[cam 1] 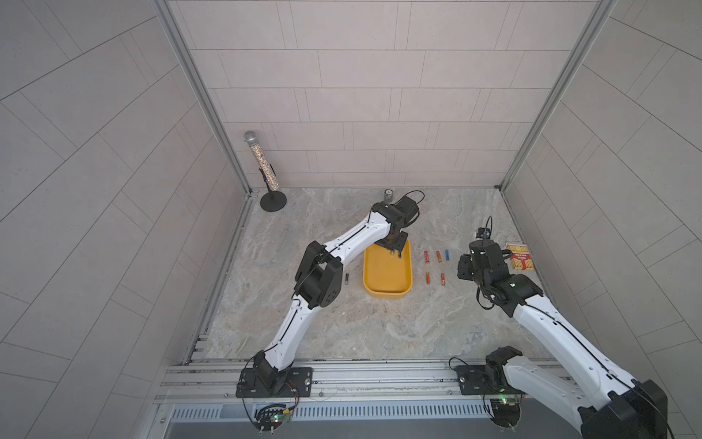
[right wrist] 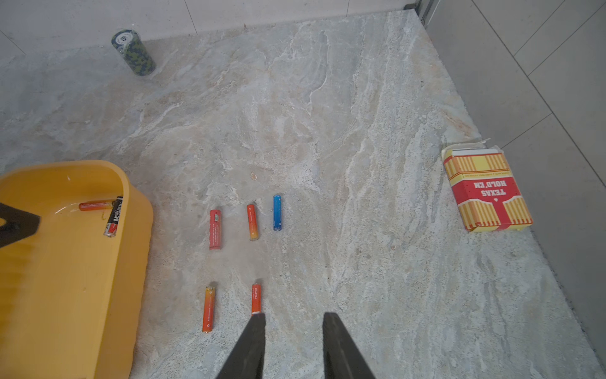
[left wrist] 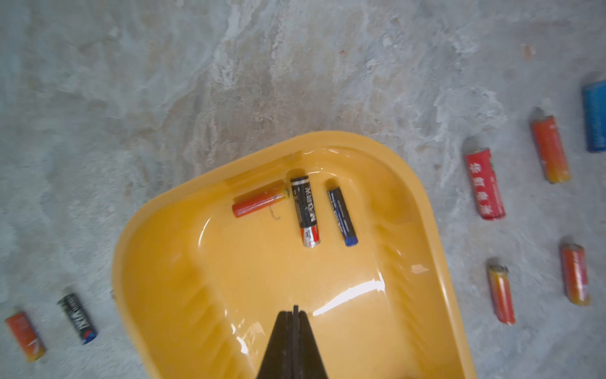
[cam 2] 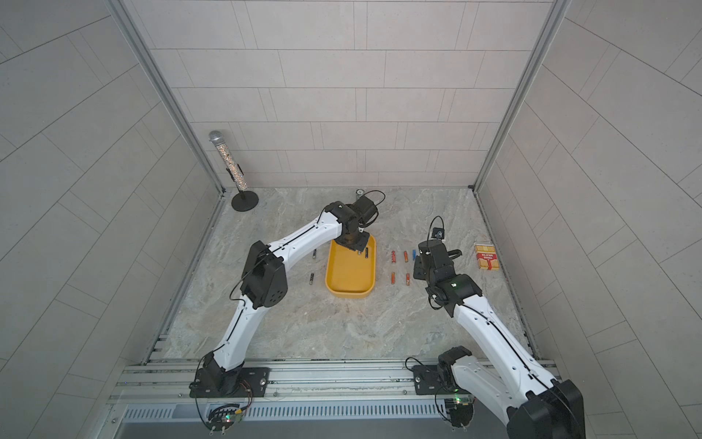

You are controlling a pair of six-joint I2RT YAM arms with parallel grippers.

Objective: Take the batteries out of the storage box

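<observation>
Inside the yellow storage box (left wrist: 404,167) three batteries lie at its far end. In the left wrist view these are an orange-red battery (left wrist: 258,201), a black battery with a red and silver end (left wrist: 305,208), and a thinner black battery with a blue end (left wrist: 342,216). My left gripper hangs above the box, nearer than the batteries; its fingertips are together and nothing is between them. The batteries lie apart from it. Right of the box, my right gripper stands open and empty over the table.
Several red and orange batteries, such as a red one (right wrist: 215,228), and a blue battery (right wrist: 277,213) lie right of the box. A black battery (left wrist: 77,317) and an orange battery (left wrist: 25,336) lie to its left. A card box (right wrist: 487,189) sits far right.
</observation>
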